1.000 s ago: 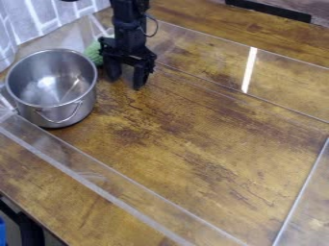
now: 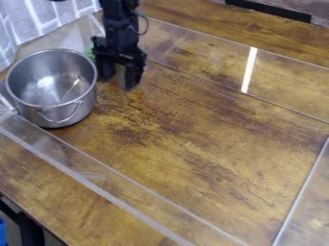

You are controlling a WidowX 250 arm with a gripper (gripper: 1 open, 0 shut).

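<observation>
The black robot gripper (image 2: pixel 118 60) hangs at the top left over the wooden table (image 2: pixel 206 144), low and just to the upper right of a large steel pot (image 2: pixel 49 88). A small green object (image 2: pixel 94 52) is partly visible behind the gripper, near the pot's far side. The fingers are dark and blurred, but they stand apart with nothing between them.
Clear plastic panels edge the work area on several sides. The middle and right of the wooden surface are bare. A crumpled light cloth or sheet (image 2: pixel 23 21) lies in the top left corner.
The gripper has shifted slightly left, covering more of the green object. The pot has not visibly moved.
</observation>
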